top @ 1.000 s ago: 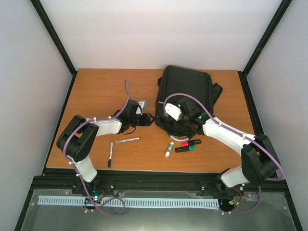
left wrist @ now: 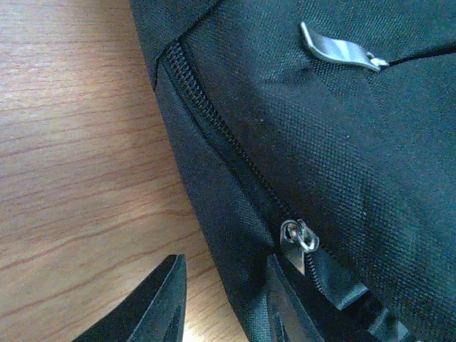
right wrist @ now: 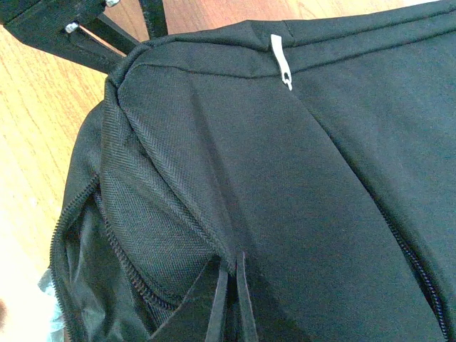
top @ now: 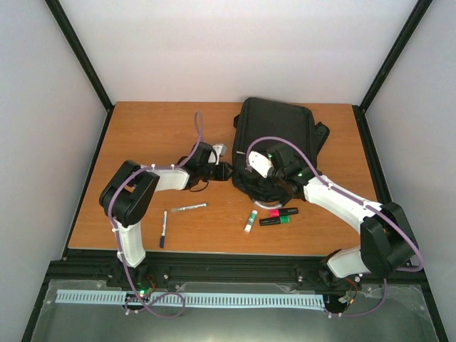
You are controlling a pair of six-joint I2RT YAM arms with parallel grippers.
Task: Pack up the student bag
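The black bag (top: 267,117) lies on the table right of centre, its near pocket slack. In the right wrist view the right gripper is shut on a fold of the bag's fabric beside a zipper. My left gripper is at the bag's left edge, its fingers part open. A metal zipper pull (left wrist: 299,242) is close by its right fingertip; I cannot see it gripped. A second silver pull (left wrist: 342,51) is higher on the bag. In the right wrist view the left gripper's dark fingers (right wrist: 153,14) reach the bag's edge.
Near the bag's front lie a red-capped marker (top: 283,211), a green-capped marker (top: 274,221) and a small white-and-green tube (top: 251,221). Two pens, one blue-tipped (top: 163,229) and one pale (top: 189,207), rest beneath the left arm. The table's back left is clear.
The left gripper has moved right and toward the back, reaching the bag's left edge. My right arm has shifted slightly right, still at the bag. The pens and markers lie as before.
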